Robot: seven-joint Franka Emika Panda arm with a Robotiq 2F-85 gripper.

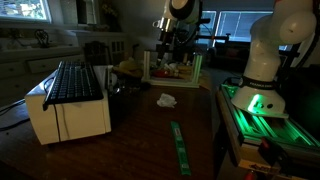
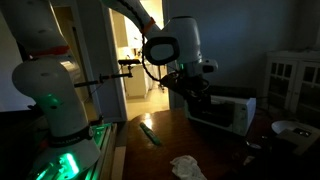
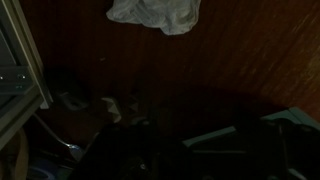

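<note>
My gripper (image 1: 164, 50) hangs high above the far part of the table, near a pale rack, in exterior view 1. In exterior view 2 the gripper (image 2: 196, 100) appears in front of a white box-shaped appliance. Its fingers are dark blurs along the bottom of the wrist view, so their spread and anything between them cannot be made out. A crumpled white cloth (image 1: 166, 100) lies on the brown table; the wrist view shows this cloth (image 3: 158, 12) at its top edge. Nearer the front lies a long green strip (image 1: 180, 148).
The white appliance (image 1: 80, 121) stands at the left with a black keyboard (image 1: 75, 84) on top. At the back is the pale rack (image 1: 147, 68) with several items around it. Dark clutter fills the space between them.
</note>
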